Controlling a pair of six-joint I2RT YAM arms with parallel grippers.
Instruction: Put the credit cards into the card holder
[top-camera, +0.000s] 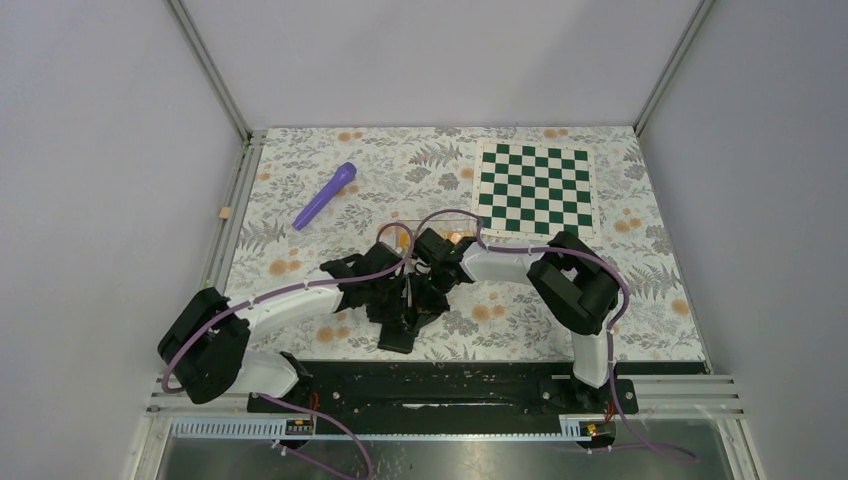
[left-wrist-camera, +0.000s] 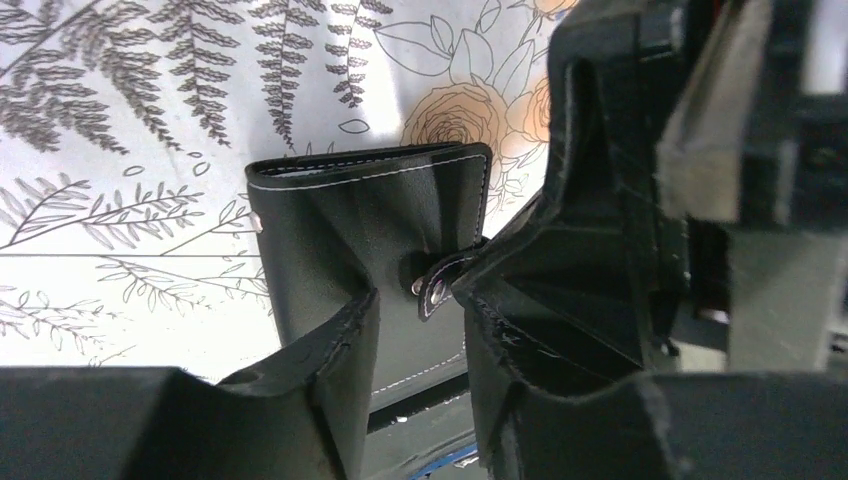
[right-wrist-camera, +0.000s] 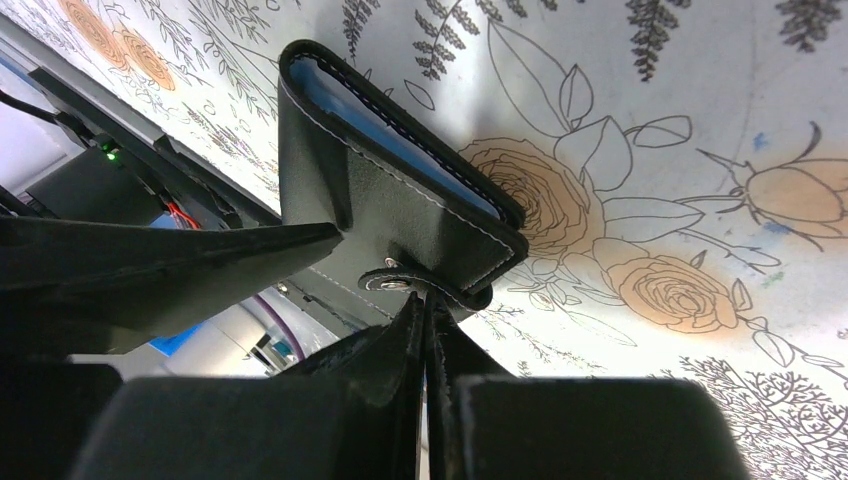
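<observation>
The black leather card holder (top-camera: 396, 339) lies near the table's front edge, its folded cover and snap strap (right-wrist-camera: 397, 281) facing up. Something blue (right-wrist-camera: 352, 105) shows along the opening between its layers; whether this is cards or plastic sleeves is unclear. My left gripper is open over the holder, with part of the cover between its parted fingertips. From the other side, my right gripper is shut with its tips against the strap. Whether the thin strap is pinched between them cannot be made out. No loose card is clearly visible.
Behind the arms sits a clear box (top-camera: 458, 228) with orange contents, partly hidden. A purple microphone-shaped object (top-camera: 325, 196) lies at the back left and a green checkered board (top-camera: 536, 188) at the back right. The two grippers stand very close together.
</observation>
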